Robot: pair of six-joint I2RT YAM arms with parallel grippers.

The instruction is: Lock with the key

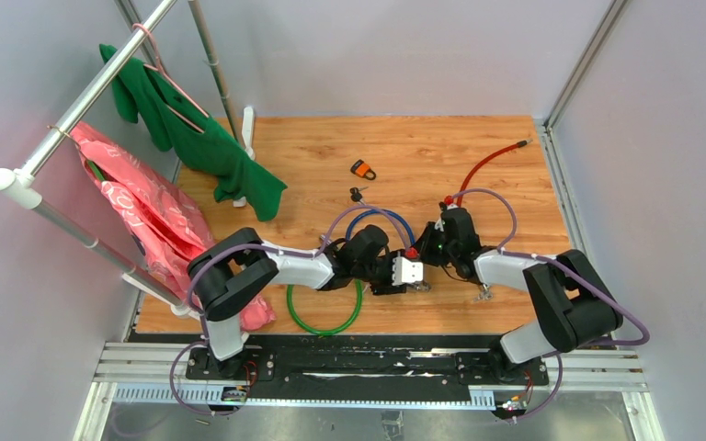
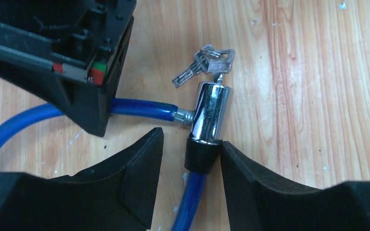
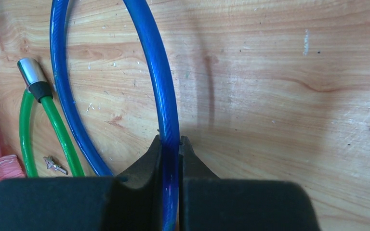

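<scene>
A blue cable lock lies near the table's front, its chrome lock body (image 2: 208,113) upright in the left wrist view, with a key (image 2: 219,62) in its top and a second key (image 2: 188,74) beside it. The cable's metal tip (image 2: 182,115) meets the body's side. My left gripper stands open, fingertips either side of the black collar, the right one touching or very close. My right gripper is shut on the blue cable (image 3: 151,57), seen from above in the right wrist view.
A green cable lock (image 3: 58,125) lies left of the blue one. A red cable (image 1: 487,161) and an orange padlock (image 1: 362,169) lie farther back. A clothes rack with green (image 1: 193,138) and pink (image 1: 138,202) garments fills the left side.
</scene>
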